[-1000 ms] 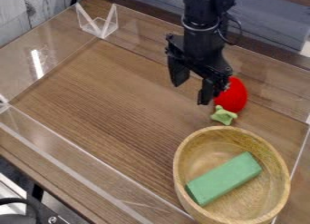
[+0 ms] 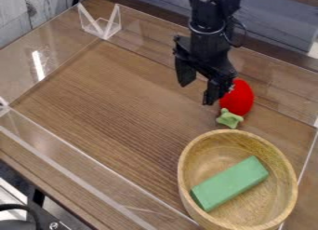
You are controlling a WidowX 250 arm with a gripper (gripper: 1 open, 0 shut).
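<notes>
My black gripper point(image 2: 203, 74) hangs at the upper middle, open, with nothing visible between its fingers. Just right of it on the wooden table lies a red round object point(image 2: 237, 97) with a green leafy end point(image 2: 229, 119), apparently a toy strawberry or similar. A round cream bowl point(image 2: 196, 154) at the lower right holds a green rectangular block point(image 2: 229, 184).
The wooden table point(image 2: 87, 113) is clear across the left and middle. A clear V-shaped plastic piece point(image 2: 99, 20) stands at the back left. A dark cable or part shows at the bottom-left corner.
The gripper has shifted only slightly, still beside the red object. The objects on the table look unmoved.
</notes>
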